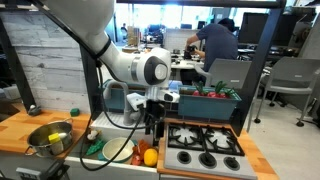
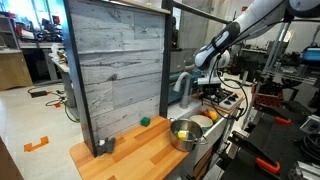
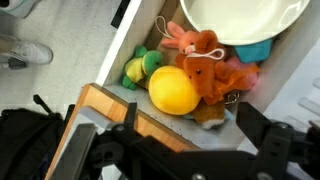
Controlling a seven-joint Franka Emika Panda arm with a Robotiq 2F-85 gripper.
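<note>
My gripper points down over the open drawer, its dark fingers spread wide. Nothing is held between them. Ahead of the fingers in the wrist view lies a yellow ball-like thing. Against it rest an orange plush toy, a pinkish-red toy with a loop of string, and a small green and yellow turtle-like toy. A pale bowl sits in the same drawer. In exterior view 1 the gripper is just above the yellow thing.
A black stove top with black-knobbed controls adjoins the drawer on the right. A metal pot stands on the wooden counter at the left. Behind the arm is a blue-green bin. Bare wood lies around a green block.
</note>
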